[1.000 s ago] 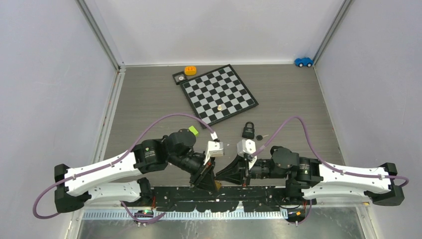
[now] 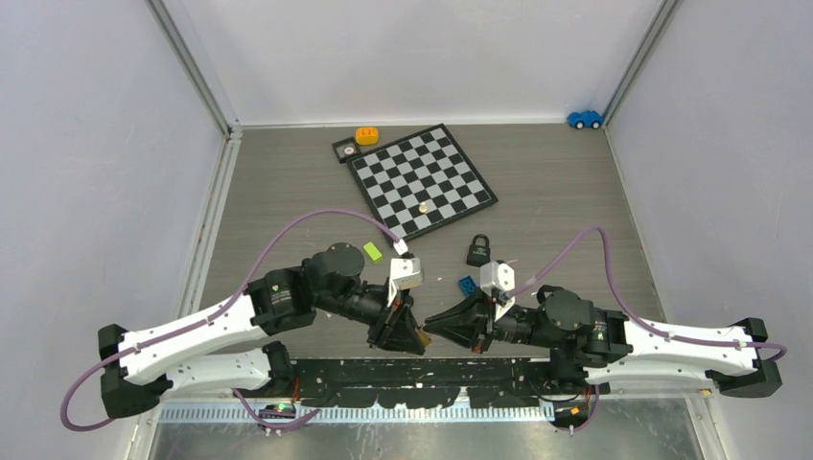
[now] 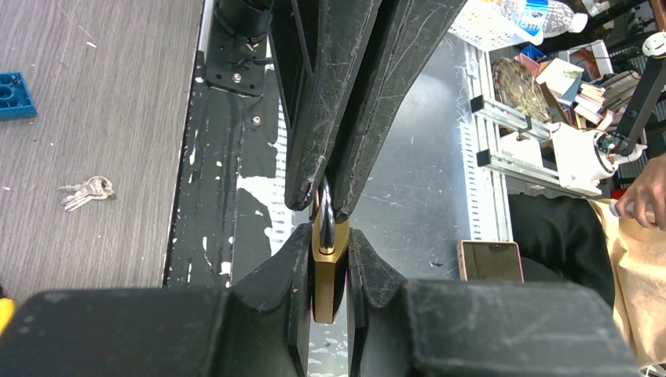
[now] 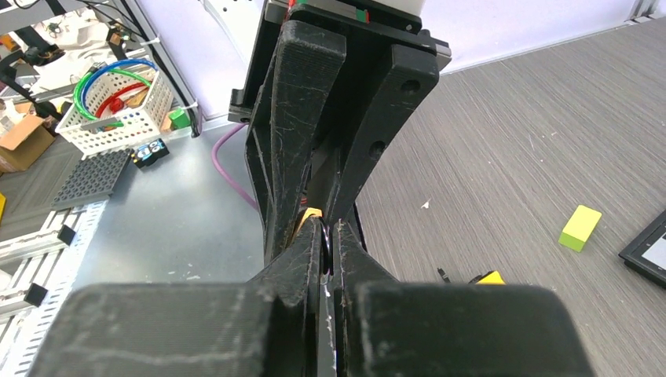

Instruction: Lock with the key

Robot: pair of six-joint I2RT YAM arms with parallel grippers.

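Observation:
A brass padlock (image 3: pixel 328 275) with a silver shackle (image 3: pixel 327 228) is held upright between the fingers of my left gripper in the left wrist view. My right gripper is shut on the shackle; its fingers come down onto it from above in the left wrist view. In the top view the two grippers meet near the table's front edge, left (image 2: pixel 414 340) and right (image 2: pixel 431 324). Small keys (image 3: pixel 88 191) lie on the table in the left wrist view. The padlock is mostly hidden in the right wrist view.
A black padlock (image 2: pixel 478 251), a blue block (image 2: pixel 467 286) and a green block (image 2: pixel 373 251) lie on the table. A chessboard (image 2: pixel 393 163) with a small piece on it sits farther back, beside a yellow block (image 2: pixel 366 135). A blue toy car (image 2: pixel 584 120) is at the back right.
Both arms have shifted slightly, the right one up and to the right in the top view, the left one slightly up, staying together at the brass padlock. The blue block is more uncovered.

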